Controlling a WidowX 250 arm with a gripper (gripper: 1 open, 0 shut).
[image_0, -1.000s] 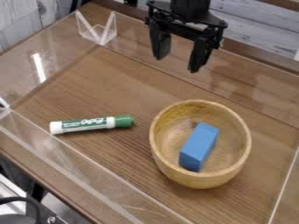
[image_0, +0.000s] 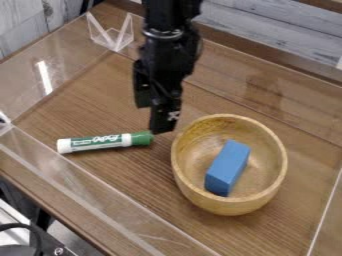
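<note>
My black gripper (image_0: 156, 110) hangs open above the table, its fingers pointing down just behind the green-and-white marker (image_0: 103, 142), which lies on the wooden table at the lower left. To the right of the gripper, a wooden bowl (image_0: 259, 198) holds a blue block (image_0: 227, 165). Nothing shows between the fingers.
A clear plastic stand (image_0: 112, 30) is at the back left. A pale wall (image_0: 281, 30) runs along the back. The back right and back middle of the table are bare. A black cable (image_0: 27, 230) lies at the lower left corner.
The gripper has come down and forward from the back of the table toward the marker, also moving leftward. The bowl, block and marker look unchanged.
</note>
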